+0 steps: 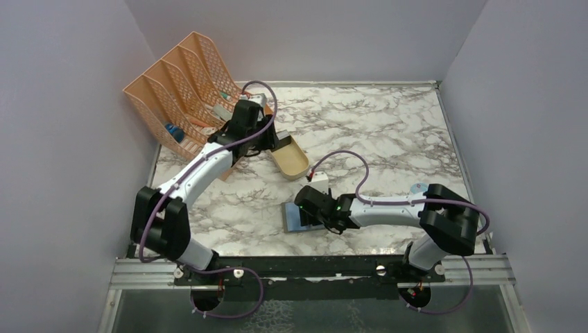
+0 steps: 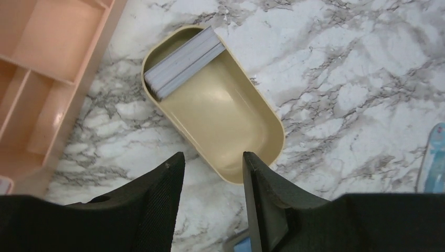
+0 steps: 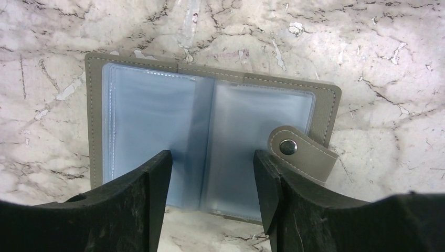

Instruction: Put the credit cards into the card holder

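A row of grey-white cards (image 2: pixel 183 60) stands on edge at one end of a cream oval-cornered box (image 2: pixel 223 110); the rest of that box is empty. My left gripper is over the box's near side, fingers apart, with only the box and marble behind the gap. Spread flat on the table, the grey card holder (image 3: pixel 97 121) shows clear bluish sleeves (image 3: pixel 149 118) and a snap strap (image 3: pixel 315 157). Right above it is my right gripper, open and empty. In the top view the right arm covers part of the holder (image 1: pixel 292 216).
The orange rack (image 1: pixel 166 83), with several small items inside, stands at the left, close to the box. A light-blue round object (image 1: pixel 419 188) lies near the right arm. The marble table (image 1: pixel 374 125) is bare at back right.
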